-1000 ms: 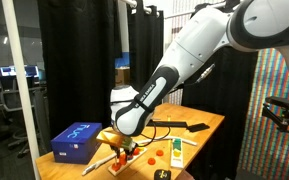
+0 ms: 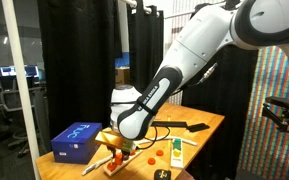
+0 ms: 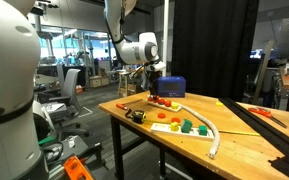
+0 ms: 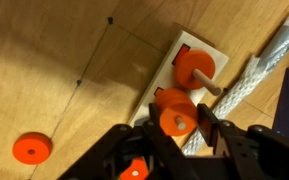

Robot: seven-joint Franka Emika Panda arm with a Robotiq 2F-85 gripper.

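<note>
In the wrist view, an orange disc-shaped piece (image 4: 176, 112) sits between the fingers of my gripper, which is shut on it. A pale board (image 4: 167, 75) lies beneath it. Near the board's far end, another orange disc (image 4: 195, 68) has a peg standing up through its middle. Part of a further orange disc (image 4: 135, 169) shows below my fingers. From exterior view 1, my gripper (image 2: 116, 152) is low over the left part of the table. Whether the held piece still touches the board cannot be told.
A loose orange disc (image 4: 31, 148) lies on the bare wood. A silvery braided tube (image 4: 246, 82) runs close beside the board. The blue box (image 2: 75, 143) stands behind the work area. Several coloured pieces (image 3: 188, 127) lie further along the table.
The arm's hand has shifted and tilted slightly over the last second, staying low over the same part of the table. The box and loose pieces appear unmoved.
</note>
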